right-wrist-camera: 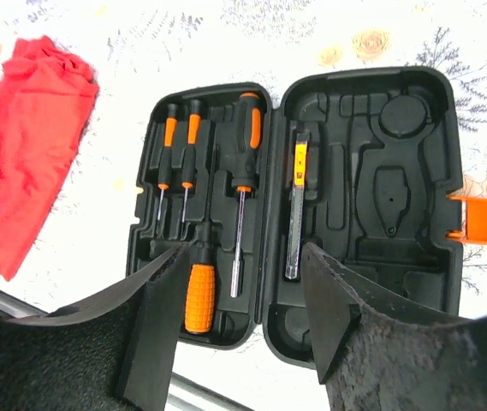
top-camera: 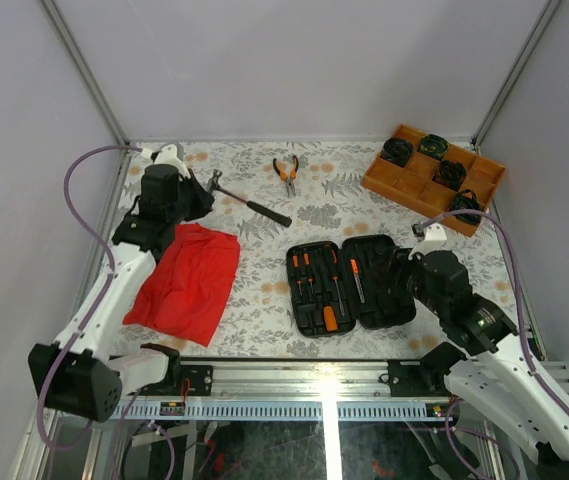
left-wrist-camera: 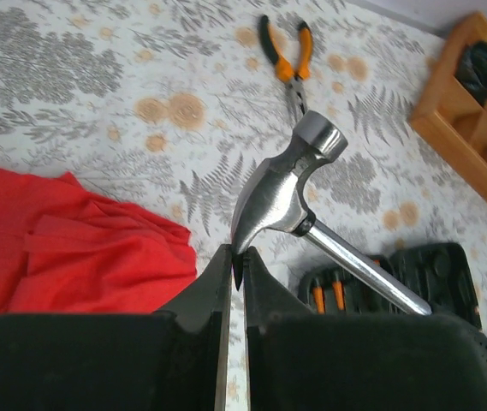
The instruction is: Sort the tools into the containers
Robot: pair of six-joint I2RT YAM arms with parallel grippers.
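Observation:
In the left wrist view a steel claw hammer point(left-wrist-camera: 279, 193) hangs above the table, its claw tip pinched by my left gripper. Its black handle point(top-camera: 268, 213) points right in the top view. Behind it lie orange-handled pliers point(top-camera: 286, 174). The open black tool case point(right-wrist-camera: 269, 111) holds several screwdrivers point(right-wrist-camera: 198, 295) on its left side and a yellow utility knife point(right-wrist-camera: 298, 201) on its right side; other recesses there are empty. Over the case's front part, my right gripper stands open with nothing between its fingers.
A wooden compartment box point(top-camera: 382, 176) with several dark coiled bundles stands at the back right. A red cloth point(top-camera: 204, 280) covers the table's left side, close to my left arm. Between cloth and case the patterned table point(top-camera: 261, 270) is bare.

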